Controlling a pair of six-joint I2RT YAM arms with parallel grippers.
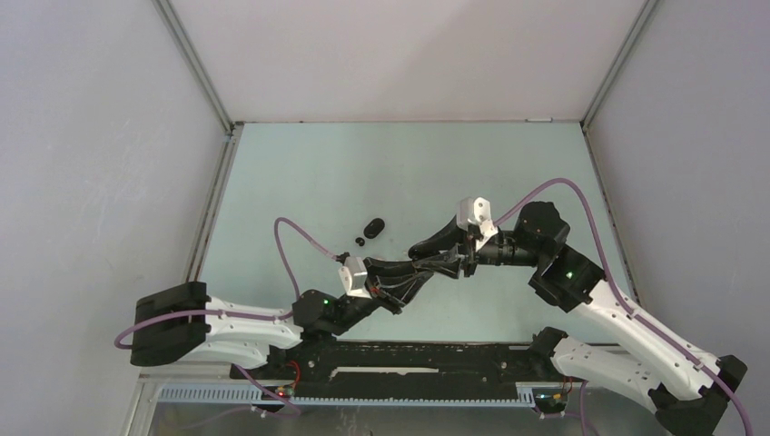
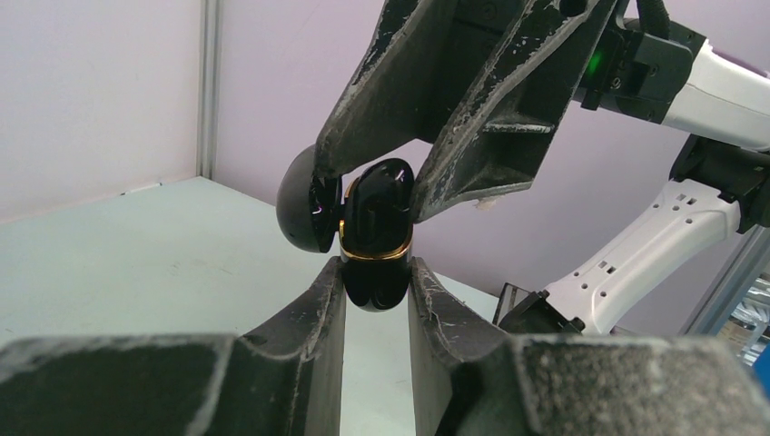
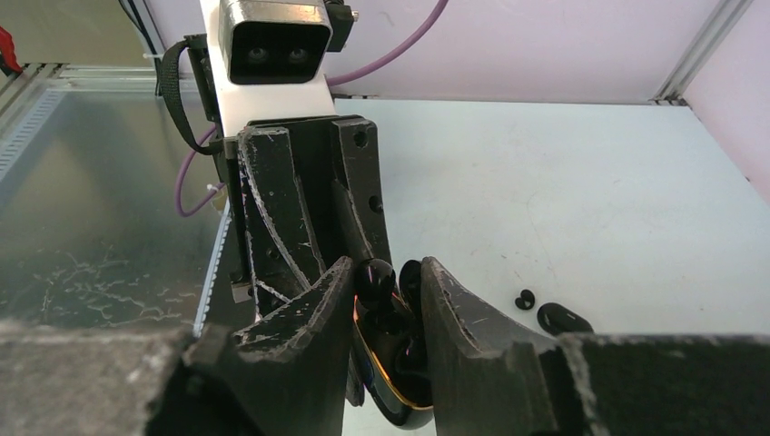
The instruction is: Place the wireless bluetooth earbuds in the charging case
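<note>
My left gripper is shut on the black charging case (image 2: 374,272) with a gold rim, its lid (image 2: 304,204) raised. My right gripper reaches over the case from the right, fingers apart on either side of its top. In the right wrist view a glossy dark rounded piece (image 3: 373,282), possibly an earbud, shows at the case's top between those fingers; whether it is seated or touched is unclear. In the top view both grippers meet at table centre.
A small black earbud (image 1: 360,242) and an oval black object (image 1: 374,228) lie on the table (image 1: 300,173) behind the grippers. The back and far right of the table are clear; white walls enclose it.
</note>
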